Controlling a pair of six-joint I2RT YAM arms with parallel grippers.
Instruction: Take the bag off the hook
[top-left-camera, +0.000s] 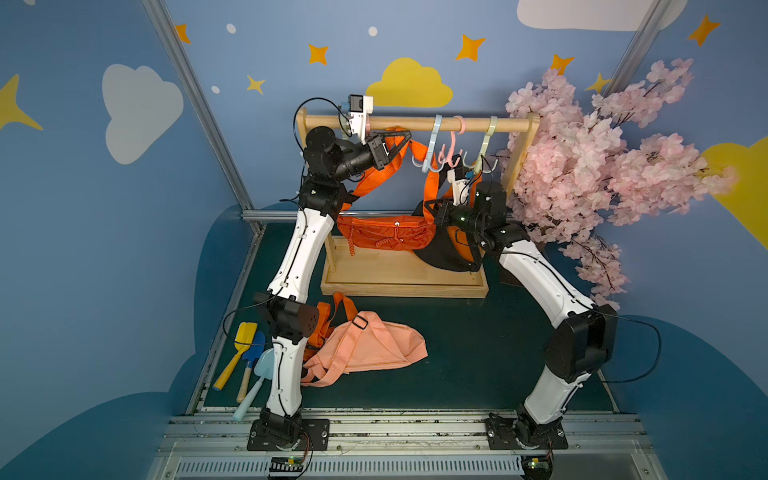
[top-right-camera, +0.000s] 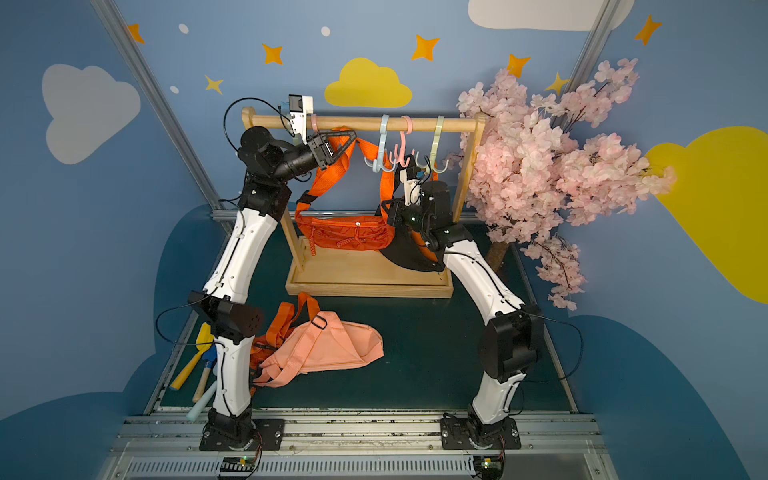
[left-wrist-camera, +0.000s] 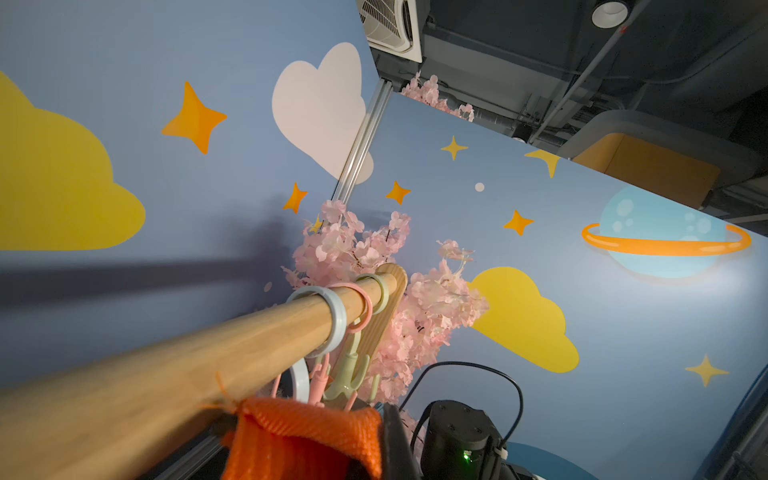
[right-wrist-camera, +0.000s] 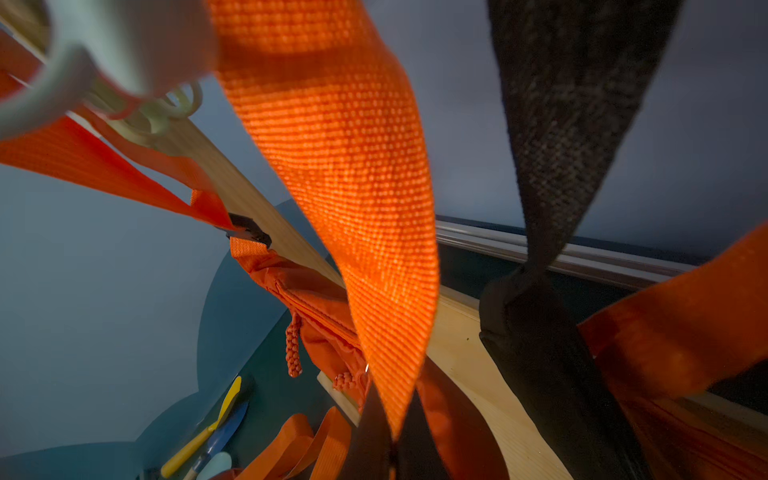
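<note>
An orange-red bag (top-left-camera: 388, 232) hangs in front of the wooden rack, its long orange strap (right-wrist-camera: 352, 192) looping up toward the rail. My left gripper (top-left-camera: 404, 139), just under the rail, is shut on the upper strap, whose bend (left-wrist-camera: 308, 424) shows close up in the left wrist view. Lower on the other side, my right gripper is shut on the strap, which runs down between its fingertips. The light blue hook (top-left-camera: 432, 145) hangs right beside the strap in the top left view; whether it still bears the strap, I cannot tell.
Pink (top-left-camera: 453, 144) and green hooks (top-left-camera: 485, 140) share the wooden rail (top-left-camera: 400, 124). A black bag (top-left-camera: 448, 256) hangs behind my right gripper. A pink bag (top-left-camera: 376, 344) lies on the table, colored shovels (top-left-camera: 240, 352) left of it. Pink blossoms (top-left-camera: 576, 152) crowd the right; the front right table is clear.
</note>
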